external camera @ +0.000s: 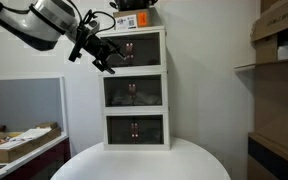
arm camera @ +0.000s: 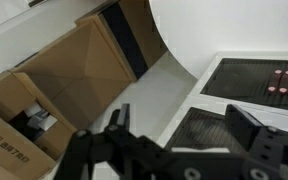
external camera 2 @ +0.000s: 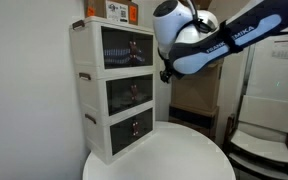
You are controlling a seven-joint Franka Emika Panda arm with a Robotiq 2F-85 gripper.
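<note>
A white cabinet [external camera: 165, 110] with three stacked sections stands against the wall at the table's back edge. Its dark see-through doors look closed, and pairs of reddish handles sit at the middle of their fronts. My gripper [external camera: 115, 62] hangs in front of the cabinet's upper left part, above the table. In the wrist view the gripper is open, its fingers wide apart with nothing between them. Cabinet doors [arm camera: 246, 80] appear to the right in that view, turned sideways. No touch between gripper and cabinet can be made out.
The round white table [external camera: 149, 165] is bare. A brown cardboard box with an orange label and something dark on top of it rests on top of the cabinet. Cardboard boxes [external camera: 282, 110] fill the right side, a cluttered tray [external camera: 24, 143] lies at left, and a chair [external camera 2: 264, 130] stands beyond the table.
</note>
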